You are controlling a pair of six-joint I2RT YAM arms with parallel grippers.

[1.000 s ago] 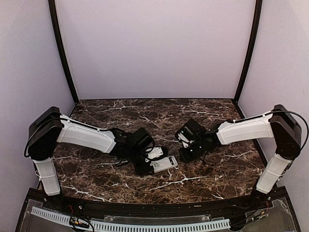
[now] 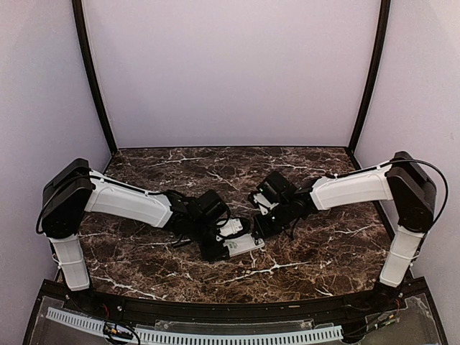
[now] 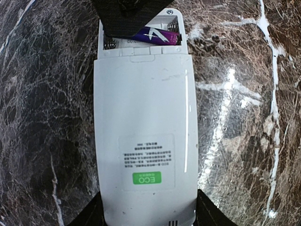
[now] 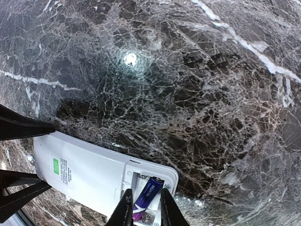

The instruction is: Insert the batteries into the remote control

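Observation:
The white remote [image 3: 145,117] lies back-up with its battery bay uncovered, also seen in the top view [image 2: 241,244]. A purple battery [image 3: 157,36] marked HUATAI [image 4: 150,190] sits in the bay between springs. My left gripper is shut on the remote's far end from the bay. My right gripper is over the bay, its fingertips part open on either side of the battery; whether they touch it cannot be told. In the left wrist view its dark body hides part of the bay.
The dark marble table [image 2: 165,280] is otherwise clear around the remote and both arms, with white walls at the back and sides.
My right gripper has moved left, onto the battery bay of the remote. The left gripper and the remote have stayed in place.

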